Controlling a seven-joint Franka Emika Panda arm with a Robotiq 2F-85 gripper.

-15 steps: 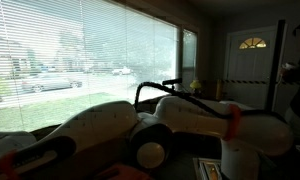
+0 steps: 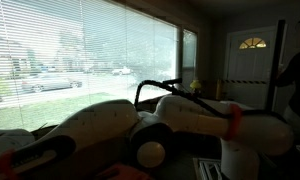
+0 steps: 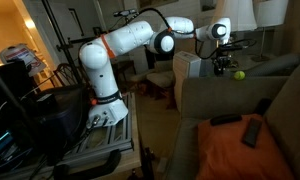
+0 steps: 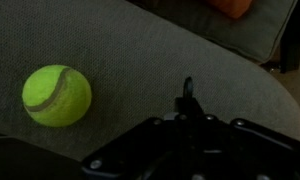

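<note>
In the wrist view a yellow-green tennis ball (image 4: 57,96) lies on grey sofa fabric, left of my gripper. The gripper is dark and shut, with a thin dark object (image 4: 188,88) rising between its fingers; what it is cannot be made out. From exterior view 2, the white arm (image 3: 140,38) reaches across to the sofa's back, with the gripper (image 3: 222,68) close to the ball (image 3: 240,74) but apart from it. Exterior view 1 shows only the arm (image 2: 90,125), not the fingers.
On the sofa (image 3: 210,150) sits an orange cushion (image 3: 230,155) with a dark remote-like object (image 3: 252,131) on it. Another dark item (image 3: 226,119) lies nearer the backrest. White lampshades (image 3: 271,13) stand behind, and a person (image 2: 299,75) is at the right.
The arm looks almost the same as before. At the right edge of exterior view 1, the person has shifted slightly.
</note>
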